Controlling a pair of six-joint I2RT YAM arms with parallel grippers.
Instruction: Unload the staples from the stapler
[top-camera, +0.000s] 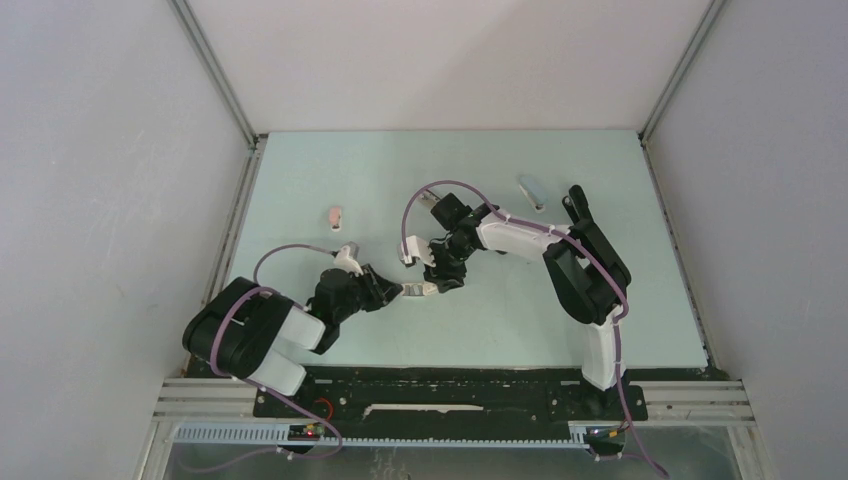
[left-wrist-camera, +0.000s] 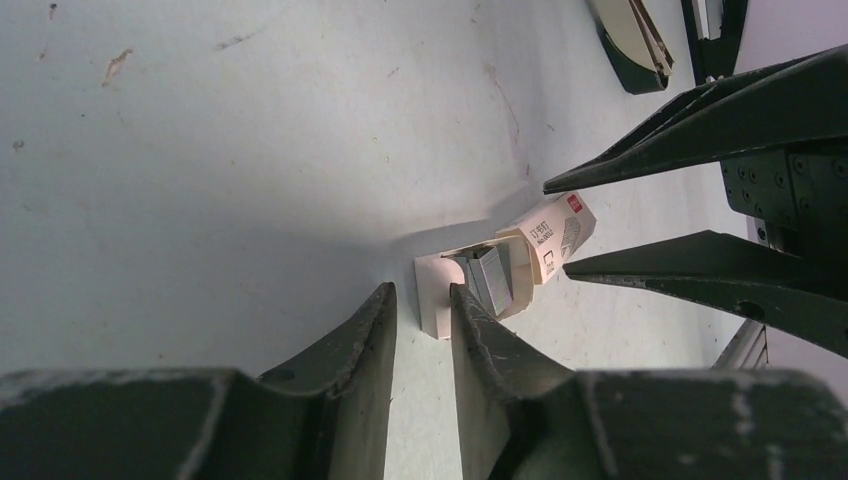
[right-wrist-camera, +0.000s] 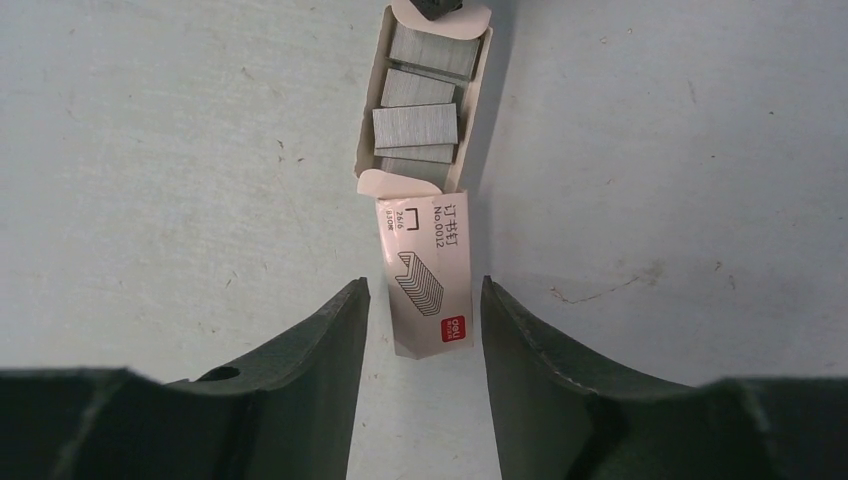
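An open staple box (top-camera: 414, 289) lies at the front middle, holding several grey staple strips (right-wrist-camera: 415, 125). Its pale printed cover (right-wrist-camera: 428, 280) points toward my right gripper, whose part-open fingers straddle it from above, with no clear grip visible. My left gripper is part open at the other end of the box, its fingertips close to the white end piece (left-wrist-camera: 433, 298); contact is unclear. A cream and dark green object (left-wrist-camera: 630, 50) lies farther back in the left wrist view, partly hidden in the top view.
A small pink object (top-camera: 335, 218) lies at the back left, a pale blue object (top-camera: 532, 192) at the back right, and a black object (top-camera: 578, 204) right of it. The back and front right of the table have free room.
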